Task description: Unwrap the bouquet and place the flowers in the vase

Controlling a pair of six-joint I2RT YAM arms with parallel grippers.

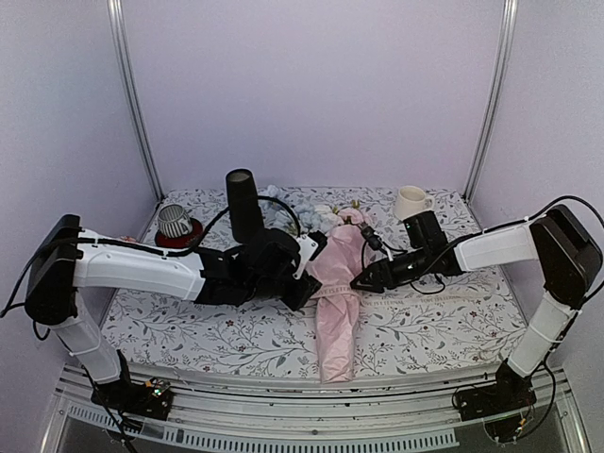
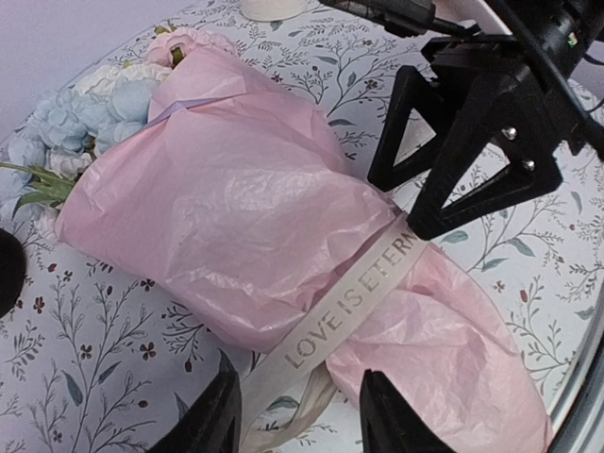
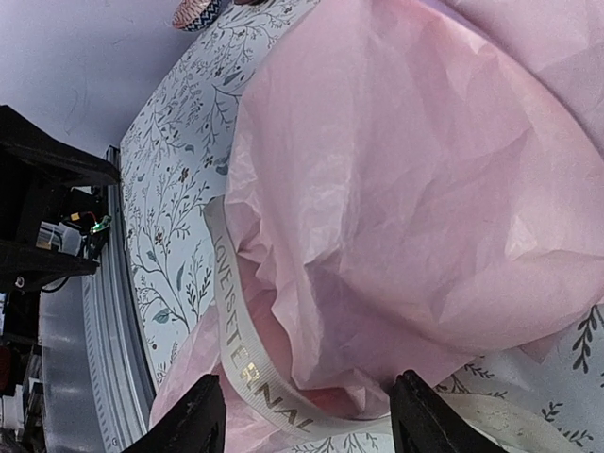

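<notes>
A bouquet in pink wrapping (image 1: 336,326) lies across the middle of the table, its pale blue flowers (image 2: 118,104), white blooms and a pink rose (image 2: 192,42) at the far end. A white lettered ribbon (image 2: 342,304) runs around its waist. The dark cylindrical vase (image 1: 245,209) stands upright at the back left. On the bouquet's left side, my left gripper is part open, with one end of the ribbon near its left finger. My right gripper stands open at the right side of the ribbon, its fingertips close to the wrapping.
A white mug (image 1: 411,204) sits at the back right. At the back left, a silver ridged cup (image 1: 174,221) rests by a dark red dish (image 1: 179,238). Bare tablecloth (image 1: 217,340) lies in front on both sides of the bouquet.
</notes>
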